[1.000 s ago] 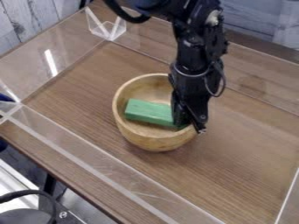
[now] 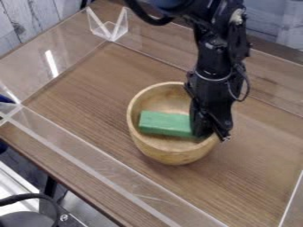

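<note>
A round wooden bowl (image 2: 172, 153) stands on the wooden table in the middle of the view, holding a green block (image 2: 164, 122) that lies flat inside it. My black gripper (image 2: 204, 133) reaches down at the bowl's right side, its tip low against the block's right end and the rim. Its fingers are dark and crowded together; whether anything is between them is hidden.
The table (image 2: 83, 89) is clear to the left and right of the bowl. Clear acrylic pieces lie at the back left and along the edges. Dark cables (image 2: 35, 204) are at the lower left corner.
The bowl, with the block in it, and my gripper have shifted slightly to the right and down in the view.
</note>
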